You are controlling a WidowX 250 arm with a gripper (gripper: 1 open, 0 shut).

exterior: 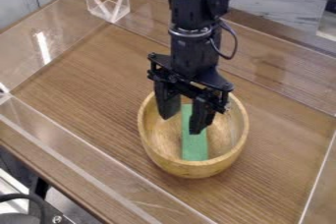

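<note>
The black robot arm reaches down from the top centre, with its gripper (pixel 183 105) over a tan oval bowl (pixel 155 141). Inside the bowl lies a long green object (pixel 195 141), its upper end partly behind the gripper's black parts. The gripper's fingers hang at the bowl's upper part, one on each side near the green object; whether anything is between them is unclear.
A clear plastic item (pixel 108 5) stands at the upper left. The wooden table (pixel 66 110) is mostly clear to the left and right of the bowl. Dark cables lie at the lower left edge.
</note>
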